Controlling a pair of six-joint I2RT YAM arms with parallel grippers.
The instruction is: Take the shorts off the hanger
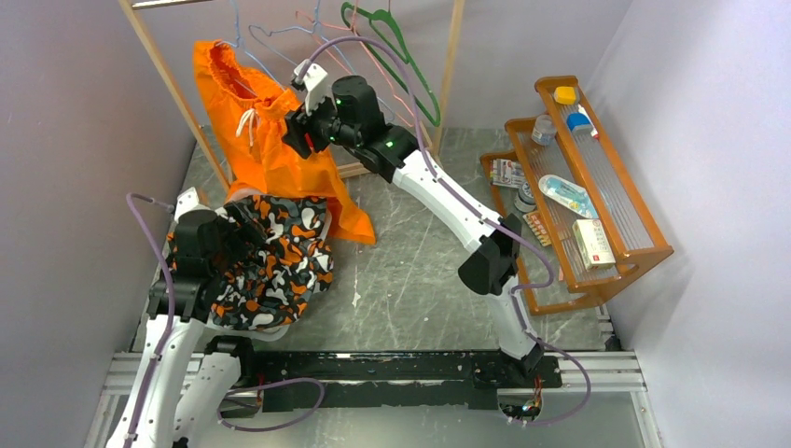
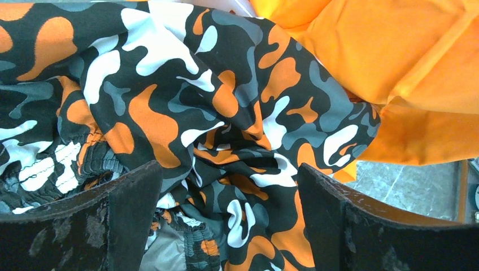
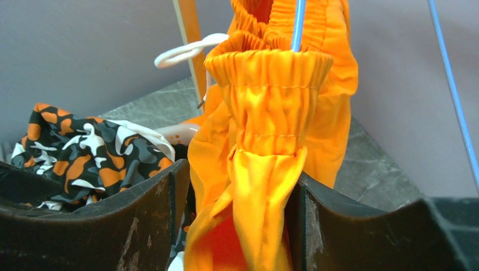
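Observation:
Orange shorts point(image 1: 266, 159) hang on a blue hanger point(image 3: 298, 22) at the rack's left. My right gripper point(image 1: 303, 135) is at their waist; in the right wrist view the gathered waistband point(image 3: 265, 96) stands between its open fingers. My left gripper is open, low over crumpled camouflage clothing point(image 2: 158, 113) at the bottom left, with orange fabric beside it.
Empty hangers point(image 1: 410, 75) hang to the right on the wooden rack point(image 1: 163, 75). A wooden shelf point(image 1: 634, 243) with small items stands at the right. The grey floor between is clear.

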